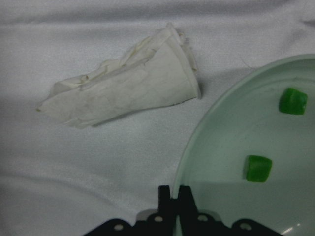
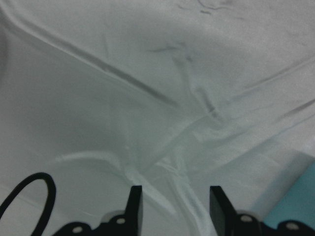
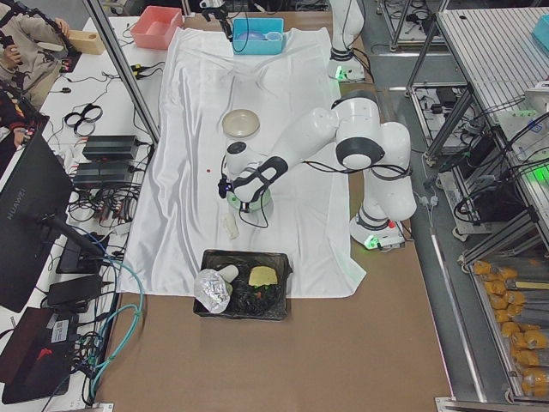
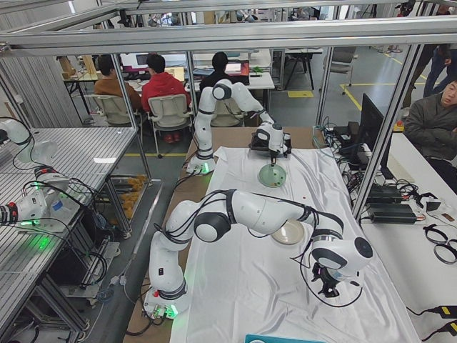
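A pale green plate (image 4: pixel 273 177) holds green pieces (image 1: pixel 257 168). My left gripper is at the plate's rim, its fingers close together on that rim. A crumpled white wrapper (image 1: pixel 123 88) lies on the cloth beside the plate. My right gripper stands open over bare white cloth near a blue bin (image 2: pixel 295 201), with nothing between its fingers.
A cream plate (image 3: pixel 241 122) lies mid-cloth. A black tray (image 3: pixel 244 311) with a foil bundle and a yellow item sits at the near end; the blue bin (image 3: pixel 257 46) at the far end. Clear cloth lies around the plates.
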